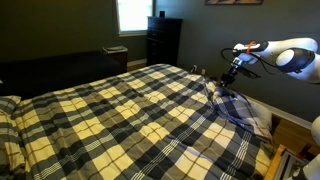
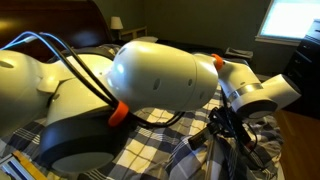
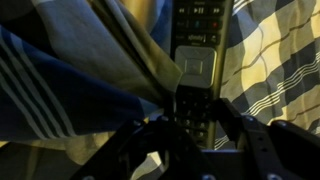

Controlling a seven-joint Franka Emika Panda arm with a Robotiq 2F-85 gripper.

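Note:
In the wrist view a dark remote control with rows of buttons and a pale pad stands lengthwise up the picture. My gripper is shut on its lower part, one finger on each side. Beneath lies a plaid blanket in cream, blue and black, with a bunched blue striped fold to the left. From exterior view 1, the gripper hangs over the right side of the bed, near rumpled cloth; the remote is too small to make out there.
The bed's plaid cover stretches wide and mostly clear to the left. A dark dresser stands by the far wall. Bare wooden floor runs along the bed's right side. My arm blocks much of exterior view 2.

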